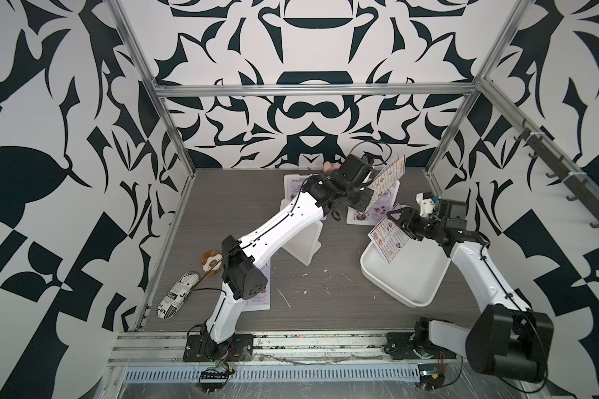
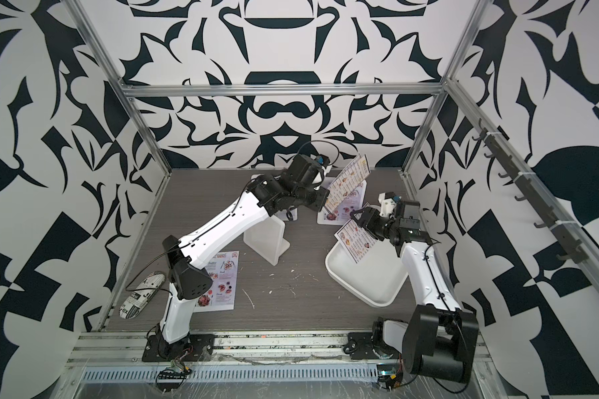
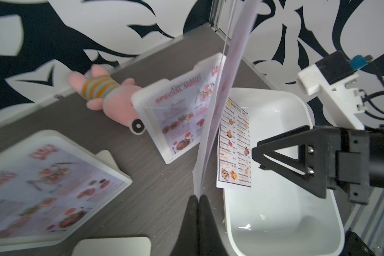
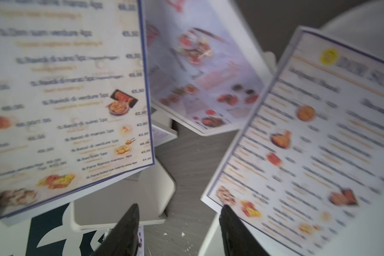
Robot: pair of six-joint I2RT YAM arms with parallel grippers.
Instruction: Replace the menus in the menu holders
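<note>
My left gripper is shut on a thin dim sum menu (image 1: 386, 183), held up high at the back right. My right gripper is open above the white tray, where another dim sum menu (image 3: 233, 145) rests on the left edge. A holder with a special menu (image 3: 175, 119) stands behind the tray; a second (image 3: 47, 187) stands left of it. An empty-looking white holder (image 2: 263, 236) stands in the middle. A special menu sheet (image 2: 219, 279) lies at the front left, partly behind my left arm.
A pink plush toy (image 3: 119, 102) lies between the back holders. A newspaper-patterned item (image 1: 178, 292) is at the far left, beside a brown-white plush (image 1: 211, 262). The front middle of the table is clear apart from scraps. The white tray (image 2: 372, 286) fills the right.
</note>
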